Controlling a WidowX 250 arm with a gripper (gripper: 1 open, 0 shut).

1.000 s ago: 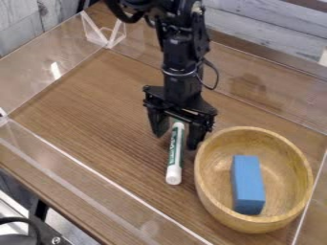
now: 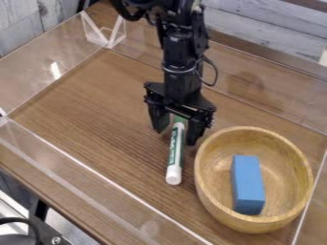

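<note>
My black gripper point(image 2: 177, 119) is low over the wooden table, open, straddling the upper end of a white marker-like stick point(image 2: 174, 163) with a green section. The stick lies lengthwise toward the front of the table; whether the fingers touch it cannot be told.
A tan bowl point(image 2: 255, 218) at the front right holds a blue block point(image 2: 248, 184). The left part of the wooden table point(image 2: 76, 124) is clear. A white wall runs along the back right.
The arm and gripper have shifted very slightly. The stick and bowl look unmoved.
</note>
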